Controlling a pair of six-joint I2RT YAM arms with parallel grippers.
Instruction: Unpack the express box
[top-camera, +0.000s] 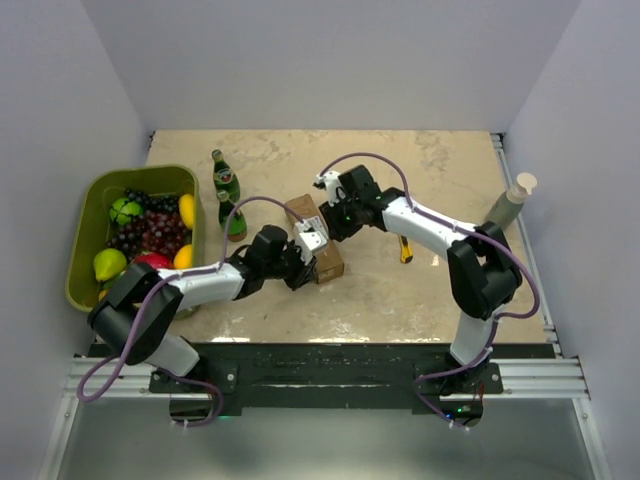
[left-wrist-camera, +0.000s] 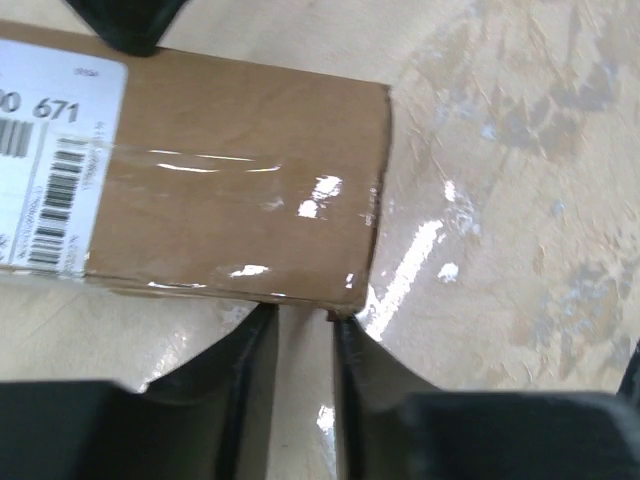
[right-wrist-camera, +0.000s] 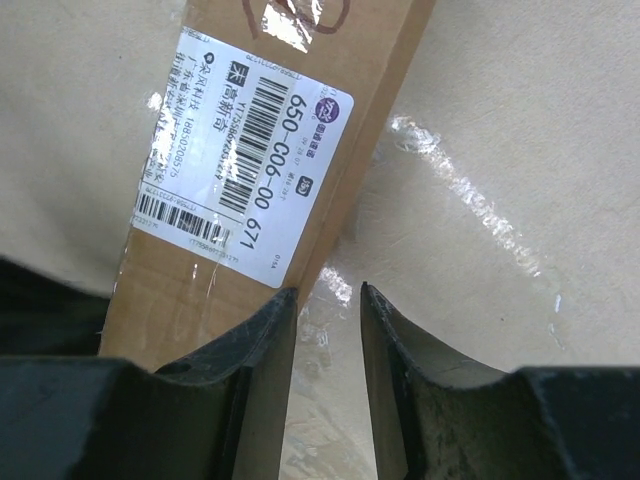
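A brown cardboard express box (top-camera: 330, 264) with a white shipping label lies on the table between the arms; the label (right-wrist-camera: 240, 150) shows clearly in the right wrist view. My left gripper (top-camera: 305, 275) is at the box's near end, its fingertips (left-wrist-camera: 345, 330) at the box edge, part open. My right gripper (top-camera: 338, 222) is at the box's far part; in the right wrist view its fingers stand a little apart beside the box's long edge, and whether they grip it is unclear. A yellow box cutter (top-camera: 405, 250) lies right of the box.
A green basket of fruit (top-camera: 80, 230) stands at the left, with green bottles (top-camera: 228, 180) beside it. A pale pump bottle (top-camera: 506, 207) stands at the right edge. The back and front-right of the table (top-camera: 430, 310) are fairly clear.
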